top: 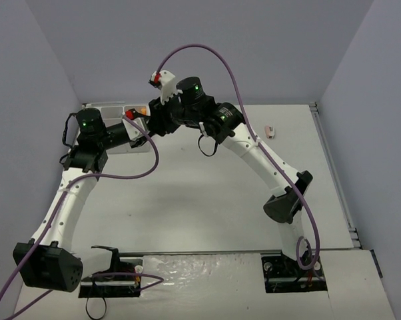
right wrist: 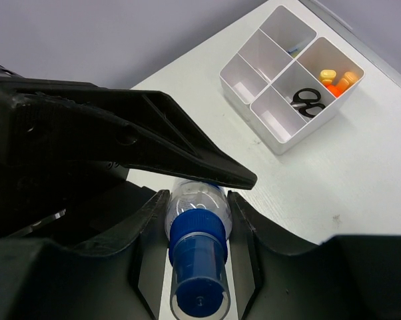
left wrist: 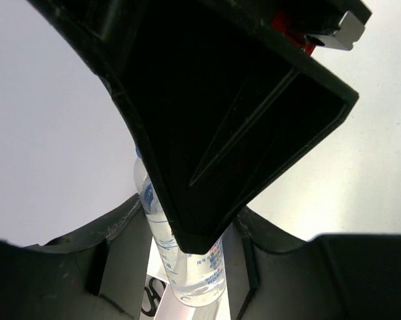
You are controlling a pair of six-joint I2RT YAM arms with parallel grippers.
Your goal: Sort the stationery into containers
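A clear bottle with a blue cap (right wrist: 199,267) hangs between my two grippers, over the back left of the table. In the right wrist view my right gripper is shut on it near the cap end. Lower on the body, the left wrist view has the same bottle (left wrist: 187,267) between the fingers of my left gripper, which looks shut on it too. One dark finger (left wrist: 220,127) of the right gripper hides much of the bottle there. A white divided organizer (right wrist: 254,117) holds black scissors (right wrist: 308,101) and orange-yellow items (right wrist: 338,81) in separate compartments.
The grippers stand very close together, fingers crossing near the bottle. A small pinkish item (top: 270,132) lies alone at the back right. Most of the white table (top: 187,193) is bare, with grey walls around its sides and back.
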